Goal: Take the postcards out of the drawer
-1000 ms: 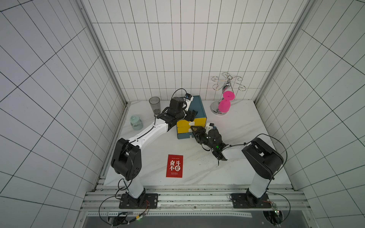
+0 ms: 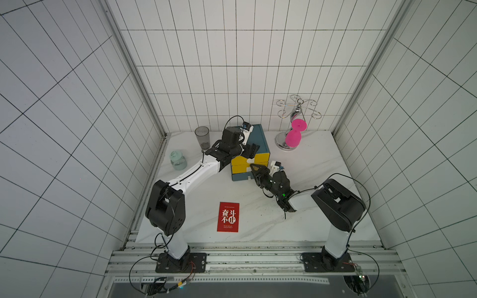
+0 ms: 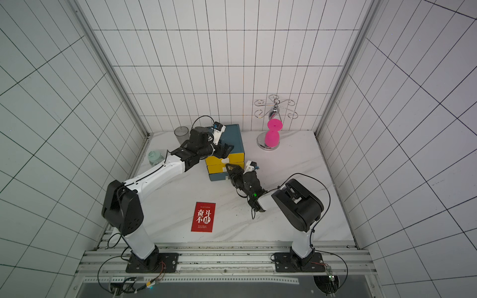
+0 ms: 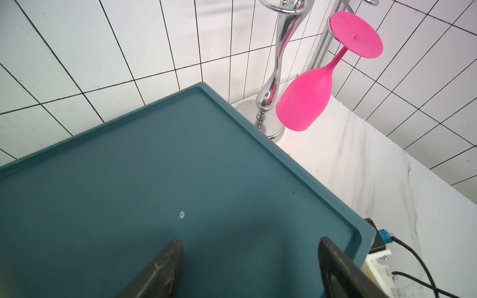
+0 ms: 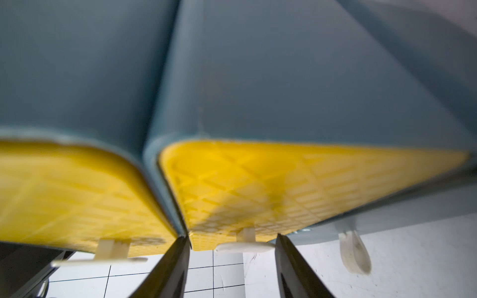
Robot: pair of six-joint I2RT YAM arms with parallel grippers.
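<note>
A blue drawer cabinet (image 2: pixel 259 140) stands at the back of the table, its yellow drawer fronts (image 5: pixel 238 178) pushed in. In the right wrist view my right gripper is open, its fingers (image 5: pixel 171 265) on either side of the white handle (image 5: pixel 246 245) of the middle drawer, with a gap to each side. My left gripper hangs open above the cabinet top (image 4: pixel 149 164), nothing between its fingers. One red postcard (image 2: pixel 228 217) with white characters lies flat on the front of the table. The inside of the drawers is hidden.
A metal rack (image 2: pixel 288 140) with a pink goblet (image 2: pixel 293 138) stands right of the cabinet. A grey glass (image 2: pixel 202 137) and a pale green jar (image 2: pixel 178 160) are on the left. The front of the table is mostly clear.
The right forearm has shifted slightly to the left, and the right gripper has stayed at the drawer fronts. The left arm, cabinet and red postcard look unchanged.
</note>
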